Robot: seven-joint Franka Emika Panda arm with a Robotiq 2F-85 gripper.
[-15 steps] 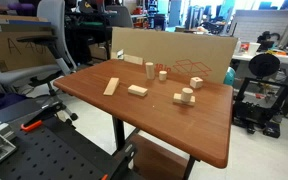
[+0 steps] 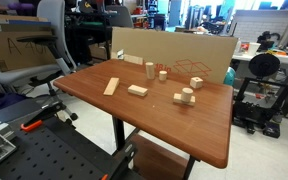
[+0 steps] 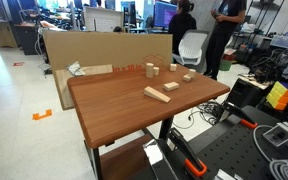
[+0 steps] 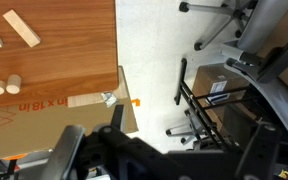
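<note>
Several pale wooden pieces lie on the brown table point(image 2: 169, 118). A long plank point(image 2: 111, 86) and a flat block point(image 2: 137, 90) are toward its near left side. Farther back stand a taller cylinder point(image 2: 150, 70) and a short cylinder point(image 2: 163, 75), with a cube point(image 2: 196, 82) to their right. Another short cylinder point(image 2: 187, 93) rests on a flat block point(image 2: 182, 99). From the wrist, the plank point(image 4: 23, 28) and two cylinders appear at the left edge. My gripper shows two dark fingers apart, above floor beyond the table, with nothing between them.
A cardboard panel point(image 3: 104, 48) stands along one long side of the table. Chairs, cables and a black bench point(image 2: 59, 150) surround it. Much of the tabletop is bare, especially its left half in exterior view 2.
</note>
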